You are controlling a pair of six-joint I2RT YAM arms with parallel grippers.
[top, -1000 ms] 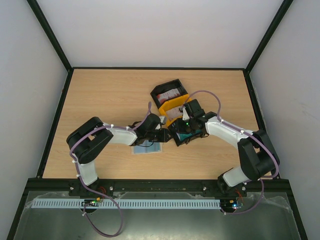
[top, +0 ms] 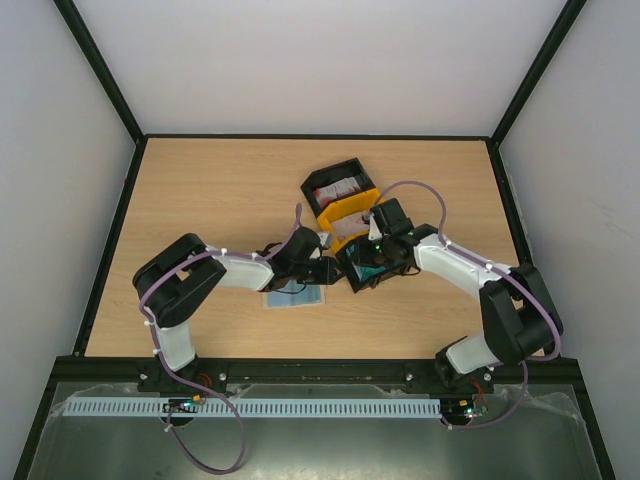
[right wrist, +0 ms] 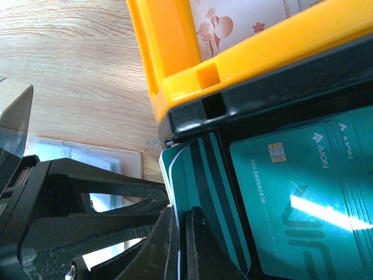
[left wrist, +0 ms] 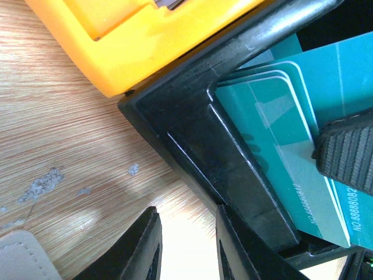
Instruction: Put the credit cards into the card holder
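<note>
Teal cards (right wrist: 291, 169) lie in the near black box (right wrist: 192, 119) of a black and yellow card holder. At the box's left end, another teal card (right wrist: 189, 181) stands with its white edge showing. My right gripper is shut with that thin edge running between its fingertips. One of its ribbed fingers (left wrist: 349, 151) covers part of the cards in the left wrist view. My left gripper is just outside the box's side wall, one fingertip against it. Its fingertips stand partly apart; only bright glare shows between them, so a grip is unclear.
The yellow section (top: 345, 218) with pale cards and a black section (top: 338, 185) with reddish cards lie behind. A pale tray (top: 295, 299) with bluish cards sits under the left arm. The table's left and far right are clear.
My right arm has shifted very slightly to the right. The left arm, the boxes and the pale tray look unmoved.
</note>
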